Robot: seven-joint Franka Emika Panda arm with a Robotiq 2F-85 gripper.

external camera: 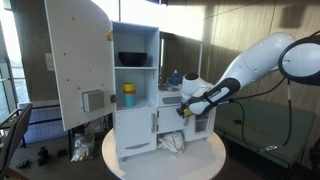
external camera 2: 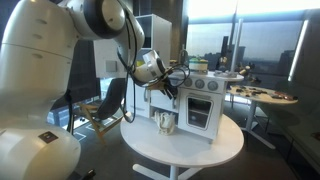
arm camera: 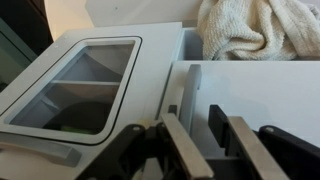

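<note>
A white toy kitchen has a lower door with an upright grey handle [arm camera: 191, 92], close in front of me in the wrist view. My gripper is partly open, its fingertips on either side of the handle's near end, closer on the left. Whether they touch the handle I cannot tell. In exterior view 1 the gripper [external camera: 183, 113] is low against the kitchen front. A cream cloth [arm camera: 262, 28] lies bunched beyond the door edge; in exterior view 1 the cloth [external camera: 172, 142] hangs at the cabinet's lower front.
Left of the handle is the oven door with a dark window [arm camera: 80, 87]. The tall cupboard door [external camera: 80, 60] stands wide open; a black bowl [external camera: 132, 59] and stacked coloured cups [external camera: 129, 89] occupy its shelves. The round white table [external camera 2: 205, 152] has bare space in front.
</note>
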